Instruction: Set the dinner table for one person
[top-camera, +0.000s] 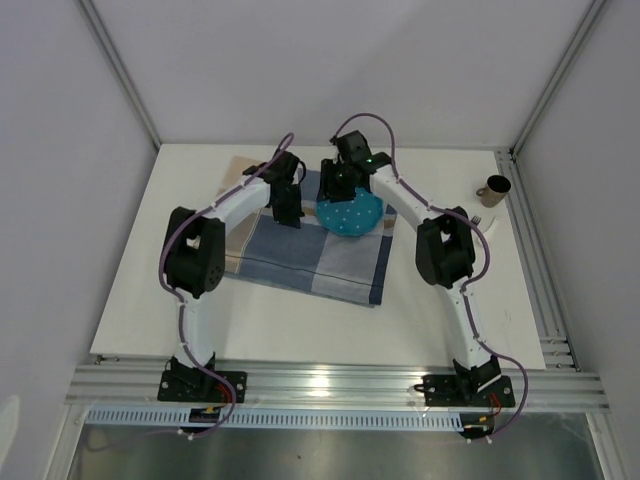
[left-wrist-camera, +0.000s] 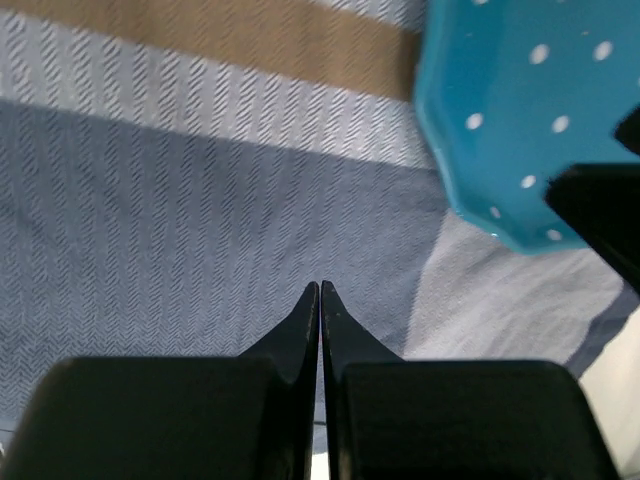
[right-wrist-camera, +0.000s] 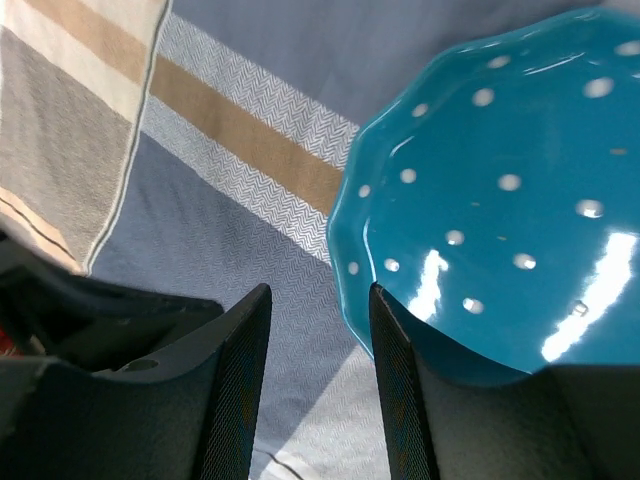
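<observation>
A teal dotted plate (top-camera: 350, 217) (left-wrist-camera: 530, 110) (right-wrist-camera: 480, 200) lies on the striped, checked placemat cloth (top-camera: 310, 270) (left-wrist-camera: 200, 240) (right-wrist-camera: 240, 250). My left gripper (top-camera: 289, 215) is shut, nothing showing between its fingers, over the cloth just left of the plate. My right gripper (top-camera: 335, 185) is open above the plate's left rim, with nothing held. A brown mug (top-camera: 494, 190) stands at the table's right, and cutlery (top-camera: 480, 225) lies below it, too small to tell apart clearly.
The white table (top-camera: 150, 300) is bare along the left and front. The arms are close together at the back middle, over the cloth.
</observation>
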